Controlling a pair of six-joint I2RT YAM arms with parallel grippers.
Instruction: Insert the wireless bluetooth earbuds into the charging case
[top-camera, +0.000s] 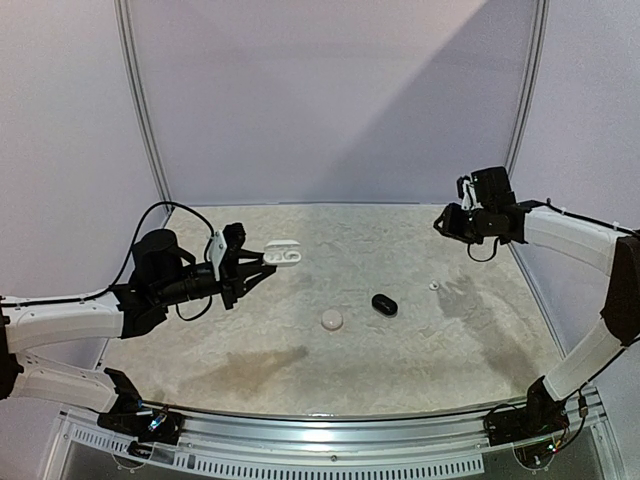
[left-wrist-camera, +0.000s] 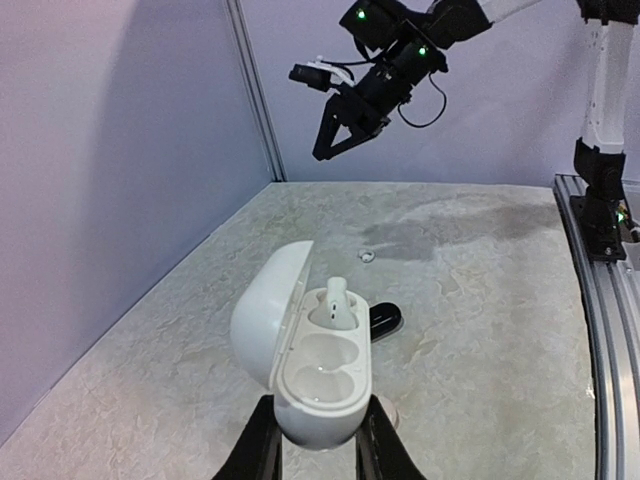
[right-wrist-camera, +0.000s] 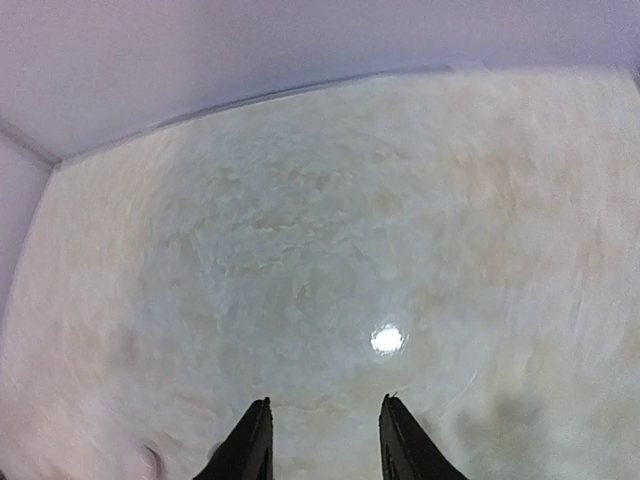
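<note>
The white charging case (left-wrist-camera: 325, 385), lid (left-wrist-camera: 270, 312) standing open, is held above the table at left, with my left gripper (top-camera: 268, 268) shut on its near end. One white earbud (left-wrist-camera: 336, 303) is at the case's far hollow, its stem sticking up; the two nearer hollows look empty. A small white piece that looks like the other earbud (top-camera: 434, 286) lies on the table at right. Higher and behind that piece, my right gripper (top-camera: 440, 222) is in the air. Its fingers (right-wrist-camera: 258, 440) stand apart with nothing between them.
Between the arms, a black oval object (top-camera: 384, 304) and a pale round object (top-camera: 332, 319) lie on the table (top-camera: 250, 375). The back and front of the tabletop are clear. Walls enclose the back and sides.
</note>
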